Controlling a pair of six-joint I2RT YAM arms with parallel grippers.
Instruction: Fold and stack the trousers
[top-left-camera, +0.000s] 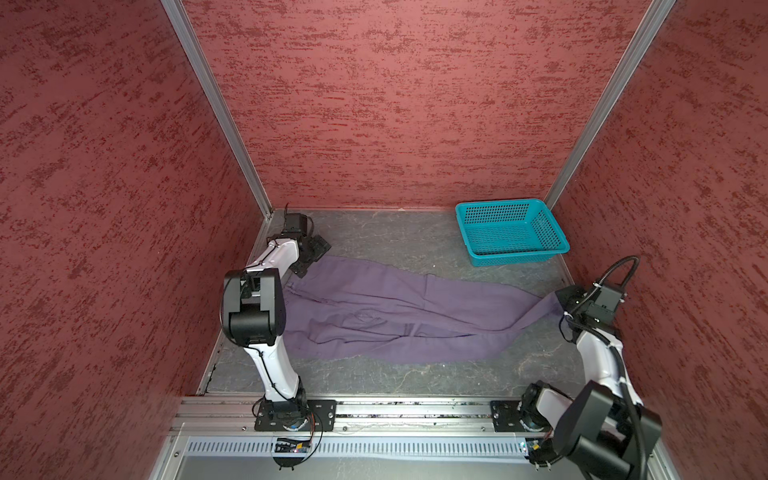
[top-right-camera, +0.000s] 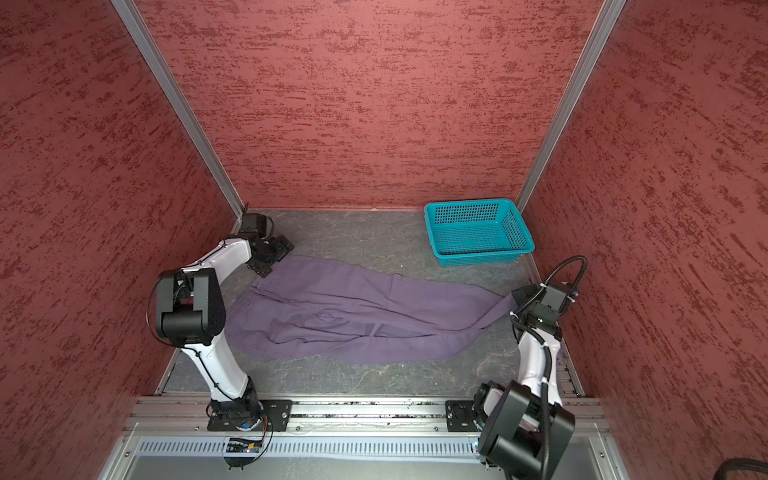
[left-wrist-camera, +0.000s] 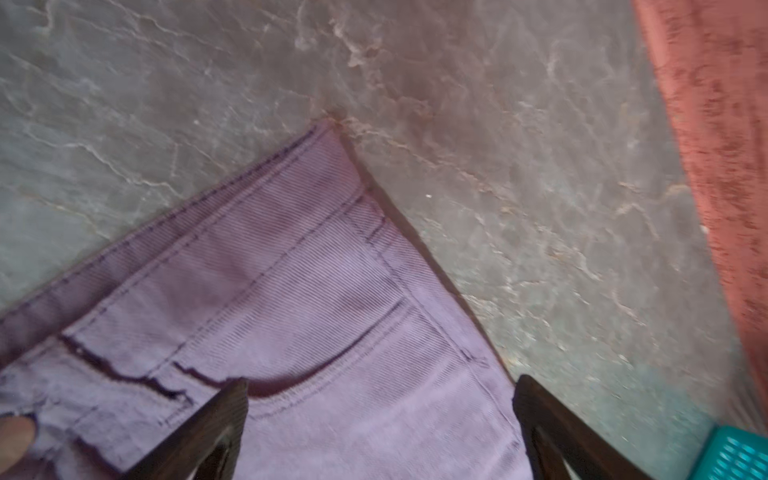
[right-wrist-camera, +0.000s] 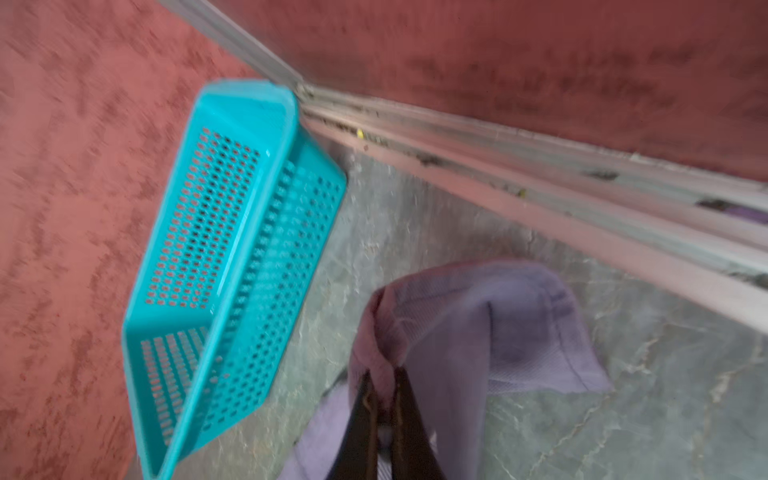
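Purple trousers (top-left-camera: 416, 312) lie stretched across the table, creased along the middle. In the left wrist view, their waistband corner (left-wrist-camera: 320, 168) and a pocket show on the table. My left gripper (top-left-camera: 316, 257) is over that far-left corner, its two dark fingers (left-wrist-camera: 204, 436) wide apart. In the right wrist view, my right gripper is shut on a bunched fold of the trouser leg (right-wrist-camera: 432, 320). That leg end (top-right-camera: 500, 312) is drawn up toward the right arm, with its hem (right-wrist-camera: 580, 344) hanging past the fingers.
A turquoise basket (top-left-camera: 512, 232) stands empty at the back right, near the right gripper. Red walls (top-left-camera: 416, 104) close in the back and sides. Bare grey table (top-left-camera: 376, 232) shows behind the trousers and in a strip in front.
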